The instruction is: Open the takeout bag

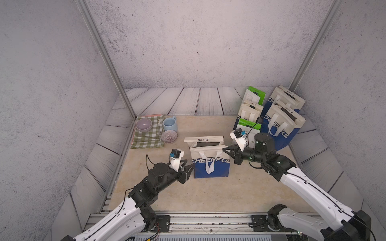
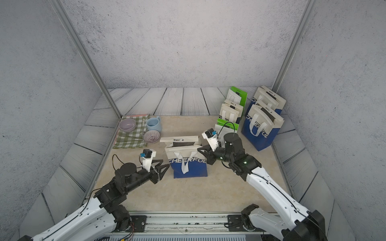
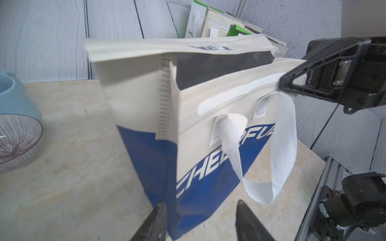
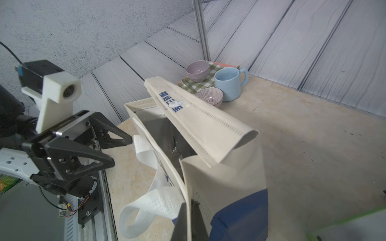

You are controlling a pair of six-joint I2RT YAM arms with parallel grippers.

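Observation:
The takeout bag point(image 1: 219, 170), cream above and blue below with CHEERFUL lettering, stands upright mid-table. Its top is parted: a dark interior point(image 3: 217, 66) shows between the back flap point(image 3: 160, 49) and the front wall. White handles point(image 3: 284, 140) hang on the front. At the bag's right end, my right gripper is shut on the edge of the front wall, one finger on each side. My left gripper is open and empty, just off the bag's left end. How far the opening goes down inside is hidden.
Several other bags point(image 1: 277, 136) crowd the back right, behind the right arm. A blue mug point(image 1: 169, 123), a striped bowl point(image 1: 169, 137) and a purple bowl point(image 1: 143, 125) on a checked cloth point(image 1: 146, 139) occupy the back left. Front table is clear.

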